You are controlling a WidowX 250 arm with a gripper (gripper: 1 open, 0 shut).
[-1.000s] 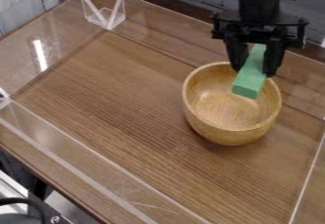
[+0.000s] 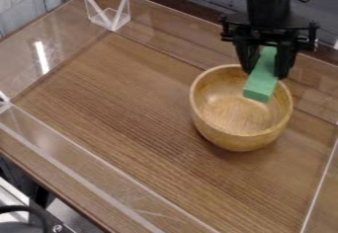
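Observation:
The black robot gripper point(image 2: 268, 43) at the upper right is shut on a light green rectangular block point(image 2: 263, 75), which hangs over a round wooden bowl point(image 2: 227, 119). The block's lower end is inside the bowl's outline; whether it touches the bowl cannot be told.
The wooden table point(image 2: 109, 134) is mostly clear to the left and front. A clear plastic object point(image 2: 106, 12) stands at the back left. A black cable curves at the bottom left.
The gripper and green block have shifted very slightly; the bowl looks unchanged.

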